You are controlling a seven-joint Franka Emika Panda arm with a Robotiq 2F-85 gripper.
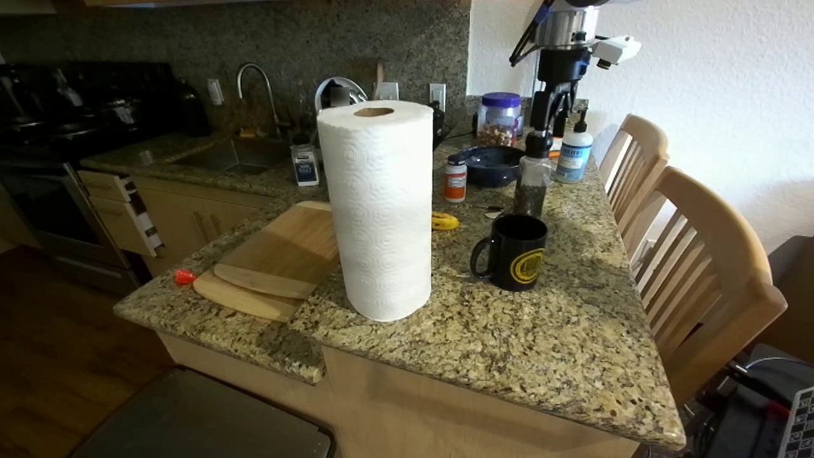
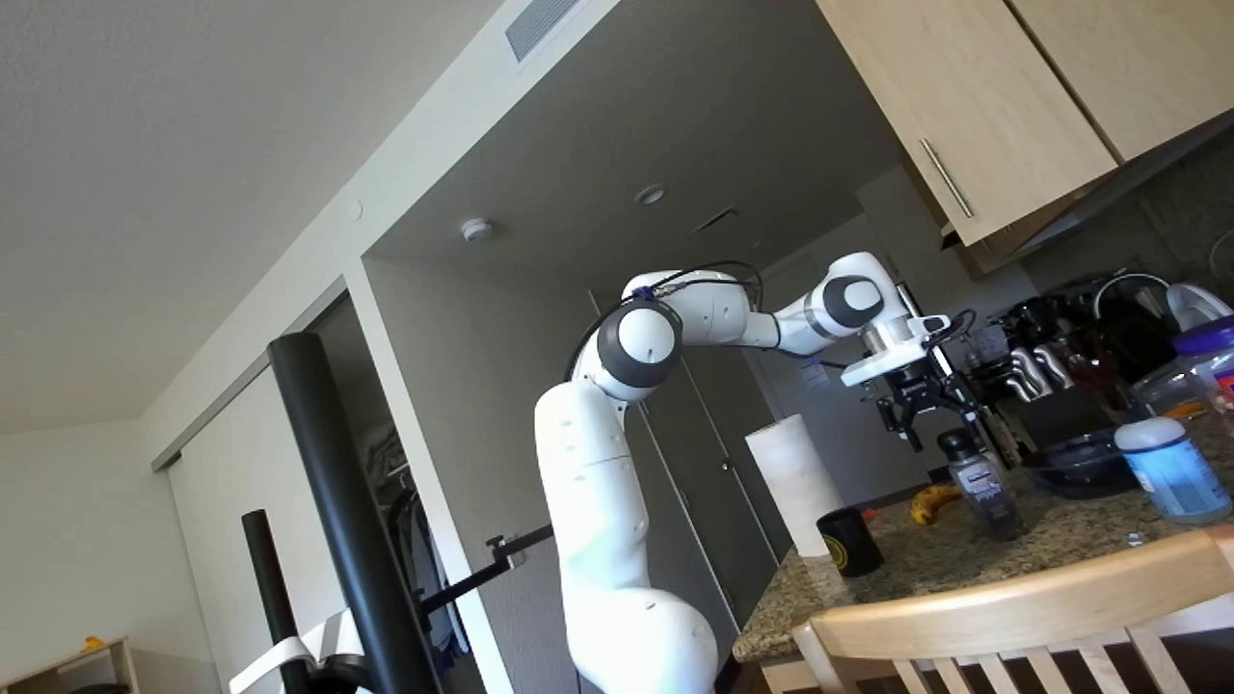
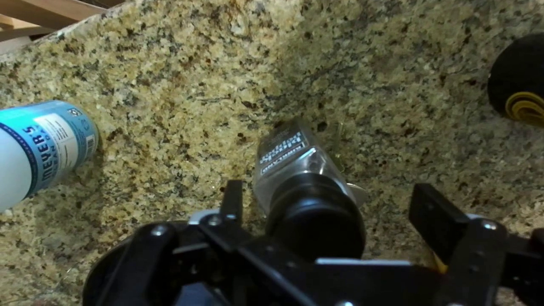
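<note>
A clear pepper grinder bottle with a black cap (image 1: 531, 187) stands upright on the granite counter, behind the black mug (image 1: 519, 252). Over it hangs my gripper, pointing down and open. In the wrist view the bottle (image 3: 285, 153) lies between the two spread fingers, nearer the left one, with its cap toward the camera. Neither finger visibly grips it. From the side, the gripper (image 2: 939, 426) is just above the cap of the bottle (image 2: 983, 492); whether a finger touches the cap I cannot tell.
Close by stand a blue soap bottle (image 1: 573, 152), a dark bowl (image 1: 494, 169) and an orange-labelled bottle (image 1: 455, 179). A banana (image 1: 444, 221) lies partly behind the tall paper towel roll (image 1: 381, 221). Bare counter (image 1: 488, 351) spreads in front of the mug; chairs (image 1: 698, 259) line the right edge.
</note>
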